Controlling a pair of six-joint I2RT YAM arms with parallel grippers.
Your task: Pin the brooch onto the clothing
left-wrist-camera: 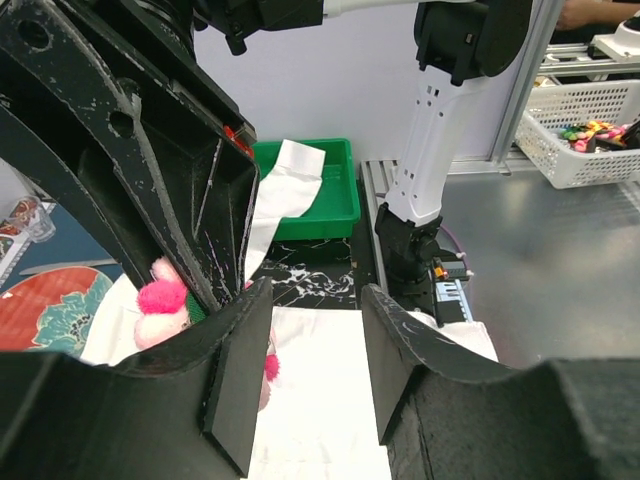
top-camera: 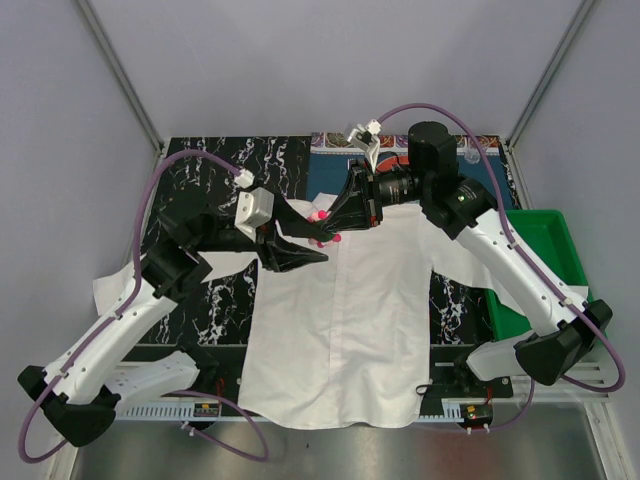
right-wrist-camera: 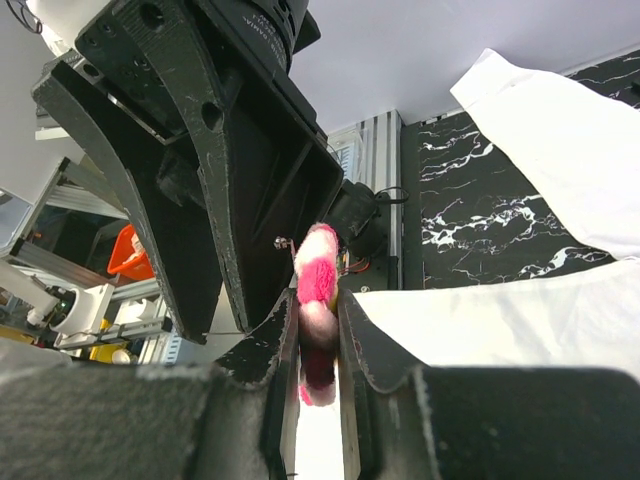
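A fluffy pink brooch with green on it is held in my right gripper, which is shut on it above the white clothing. In the right wrist view a small metal pin sticks out from the brooch's side. My left gripper is part open beside the brooch, its fingers reaching round it from the left in the top view. In the left wrist view the brooch is mostly hidden behind the grippers, and a bit of its pink edge shows between the left fingertips.
A green tray stands at the right with white cloth over its edge. A blue board with a red patterned piece lies at the back. Black marble surface shows around the clothing.
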